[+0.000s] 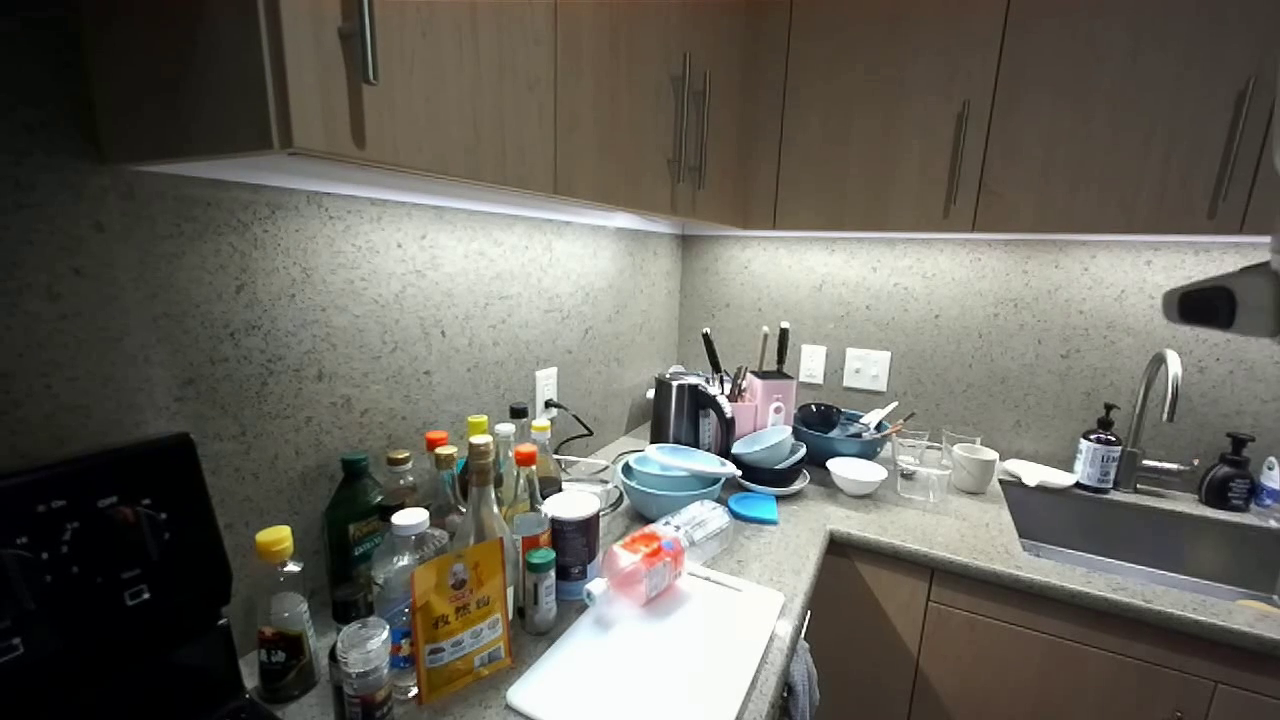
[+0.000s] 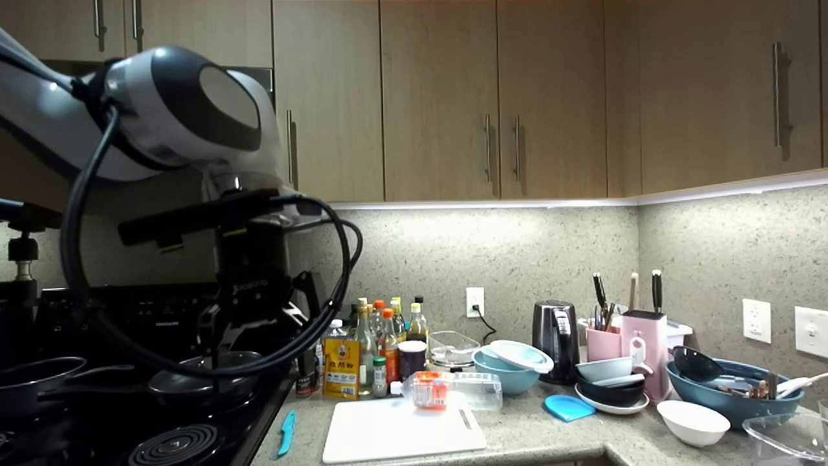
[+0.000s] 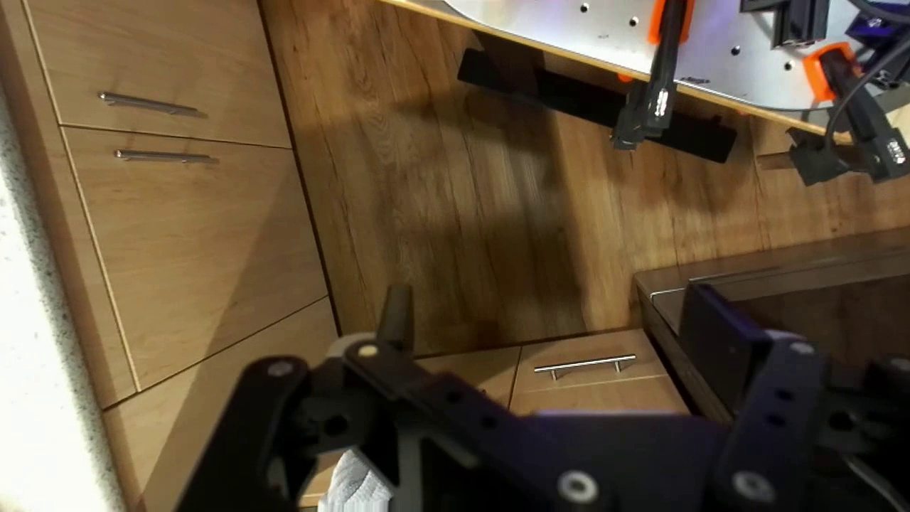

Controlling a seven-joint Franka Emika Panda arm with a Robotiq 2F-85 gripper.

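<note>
Wide apart at the bottom of the wrist view stand the two fingers of my gripper; it is open, with only the wooden floor and cabinet fronts showing between them. In exterior view 2 my arm reaches in from the left and hangs over the stove side, clear of the counter items. A white cutting board lies on the counter. On its back edge rests a clear bottle with an orange-red label, on its side. A turquoise knife lies left of the board.
Bottles and a yellow spice packet crowd the counter's left. Blue bowls, a black kettle and a pink knife block stand behind. Pans sit on the stove. The sink is at the right.
</note>
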